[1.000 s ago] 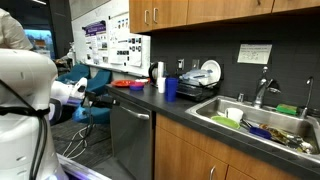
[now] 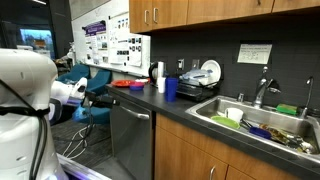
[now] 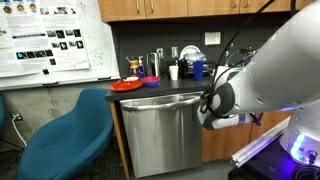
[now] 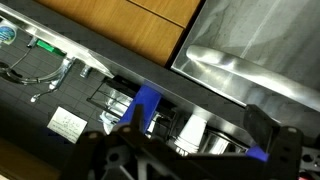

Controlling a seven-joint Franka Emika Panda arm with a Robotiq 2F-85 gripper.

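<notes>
In the wrist view my gripper is open, its two dark fingers wide apart with nothing held between them. It hangs in front of the counter by the closed stainless dishwasher [image 4: 255, 35], whose long bar handle [image 4: 240, 70] runs across the upper right. In exterior view 2 the gripper [image 3: 207, 98] appears near the right end of that handle, partly covered by the arm; contact cannot be made out. From exterior view 1 the dishwasher front [image 2: 132, 140] shows below the dark counter. A blue container [image 2: 171, 89] stands on the counter.
On the counter are a red plate [image 3: 128, 86], a pink-purple bowl [image 3: 152, 81] and a dish rack with a white plate [image 2: 210, 71]. The sink [image 2: 270, 123] holds several items. A teal armchair [image 3: 70, 135] occupies floor left of the dishwasher.
</notes>
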